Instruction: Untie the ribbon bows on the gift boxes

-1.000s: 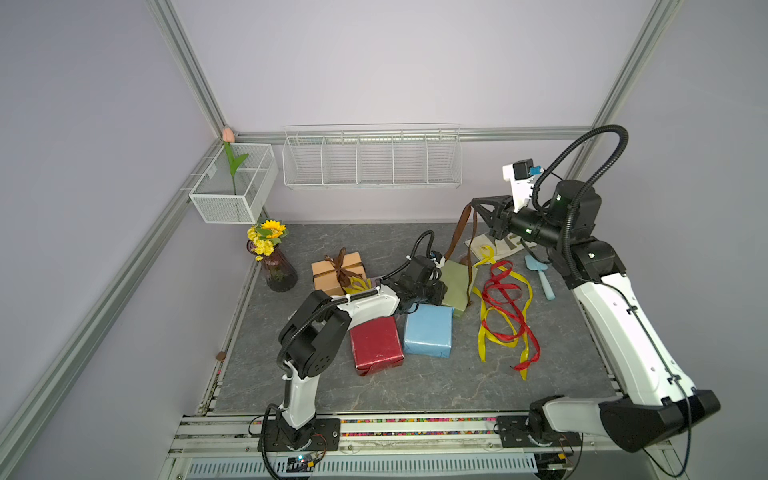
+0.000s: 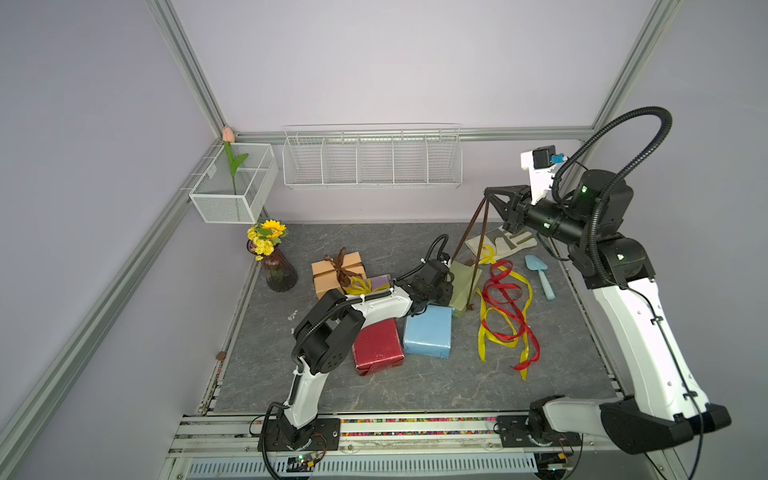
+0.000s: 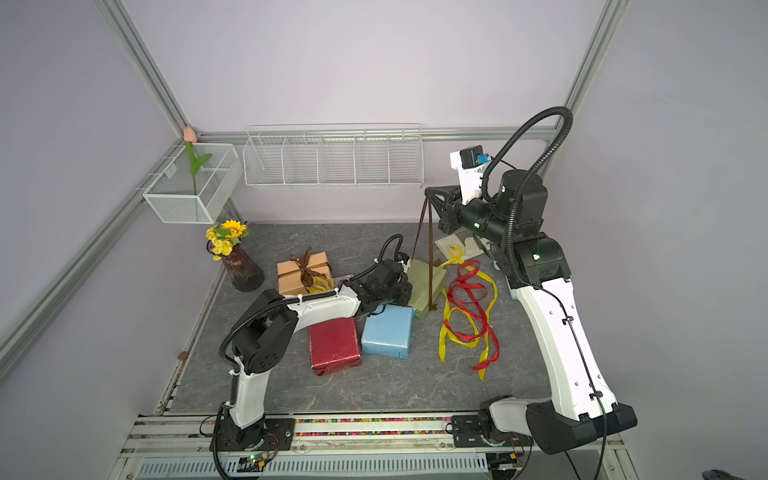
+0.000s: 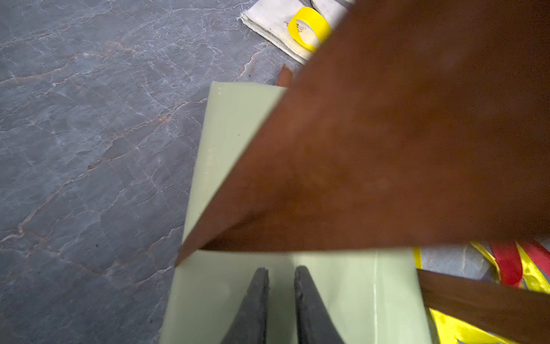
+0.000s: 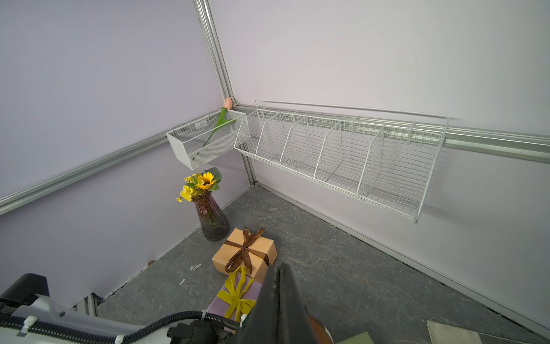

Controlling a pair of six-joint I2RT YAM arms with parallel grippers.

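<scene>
A pale green box (image 4: 240, 298) lies under my left gripper, which is shut low on it; what is between the fingers is unclear. Brown ribbon (image 4: 372, 143) crosses the box and rises to my right gripper (image 2: 489, 193), raised high and shut with the ribbon at its fingertips. The tan box (image 2: 326, 278) has a brown bow (image 5: 243, 246); the purple box (image 5: 220, 304) has a yellow-green bow (image 5: 233, 298). The red box (image 2: 377, 349) and blue box (image 2: 427, 332) show no bows. Loose red (image 2: 524, 336) and yellow (image 2: 481, 344) ribbons lie at the right.
A flower vase (image 2: 280, 272) stands at the left, beneath a wire basket (image 2: 228, 208); a divided rack (image 2: 372, 160) hangs on the back wall. A folded cloth (image 4: 269, 23) and a pale blue tool (image 2: 545, 284) lie at the right. The back of the table is mostly clear.
My right gripper has moved up and to the right, drawing the brown ribbon into longer, straighter strands above the green box. The left arm has shifted slightly to the right.
</scene>
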